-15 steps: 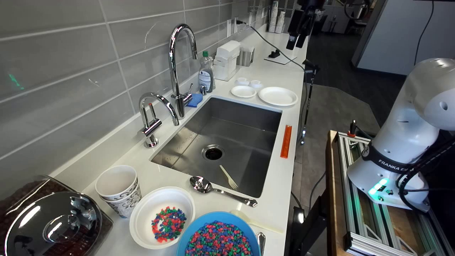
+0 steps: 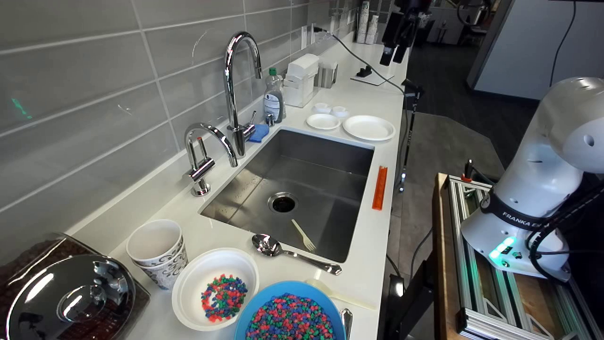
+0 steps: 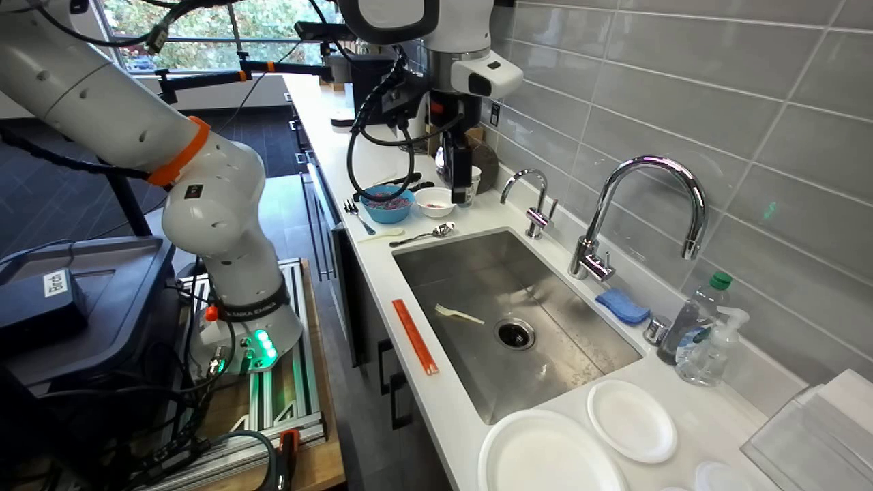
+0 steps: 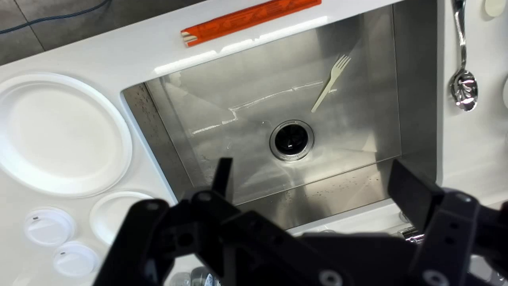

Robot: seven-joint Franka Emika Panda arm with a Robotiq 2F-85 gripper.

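My gripper stands open above the sink in the wrist view, its two dark fingers wide apart with nothing between them. In exterior view 1 the gripper (image 2: 393, 55) hangs high at the top. A pale plastic fork (image 4: 331, 82) lies on the floor of the steel sink (image 4: 247, 124), close to the drain (image 4: 291, 140). Red-wrapped chopsticks (image 4: 247, 21) rest along the counter's front edge. A metal serving spoon (image 2: 294, 255) lies beside the sink, near a blue bowl (image 2: 243, 326) and a white bowl (image 2: 184, 294), both holding small coloured pieces.
Two chrome faucets, the tall one (image 2: 229, 85) and a shorter one (image 2: 192, 141), rise at the sink's wall side. White plates, the larger one (image 2: 369, 128) among them, sit past the sink near a soap bottle (image 2: 274, 99). Patterned cups (image 2: 164, 266) stand beside the white bowl.
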